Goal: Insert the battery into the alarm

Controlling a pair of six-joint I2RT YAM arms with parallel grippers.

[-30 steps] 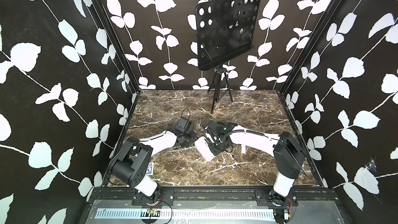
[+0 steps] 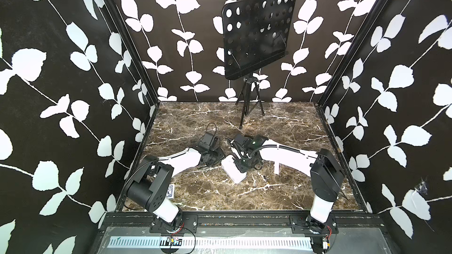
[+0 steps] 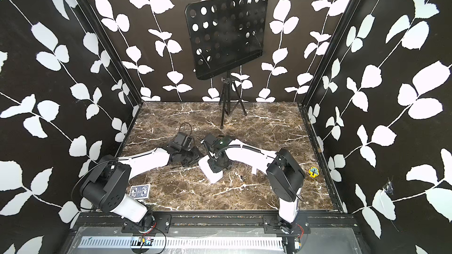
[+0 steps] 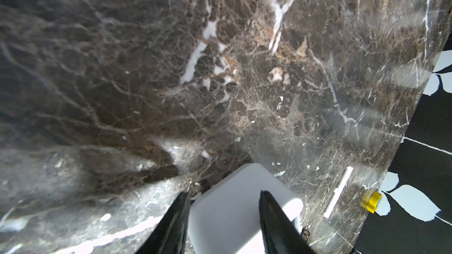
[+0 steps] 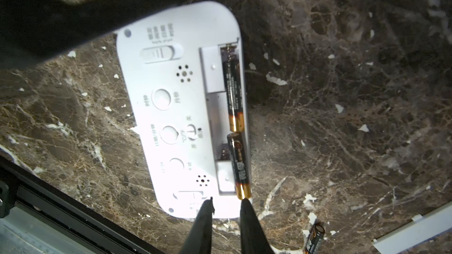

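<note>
The white alarm (image 5: 169,75) lies on the marble table, back up. Two batteries are in its open compartment: the upper battery (image 5: 233,89) in line with the slot, the lower battery (image 5: 239,164) at the right edge, perhaps not seated flat. A loose battery (image 5: 314,239) lies beside it. My right gripper is over the alarm's lower end, part open, nothing visible between its fingers, just short of the lower battery. My left gripper is at the alarm's side, fingers apart, the white body (image 4: 226,207) showing behind them; whether they touch it is unclear.
A white strip (image 5: 414,228) lies near the alarm. A black music stand (image 3: 226,37) stands at the back. A card box (image 3: 139,191) is near the left arm, a small yellow object (image 3: 313,172) at the right edge. The back of the table is clear except for the music stand.
My right gripper and wrist have shifted slightly left and up in the top left view. The left arm looks unchanged.
</note>
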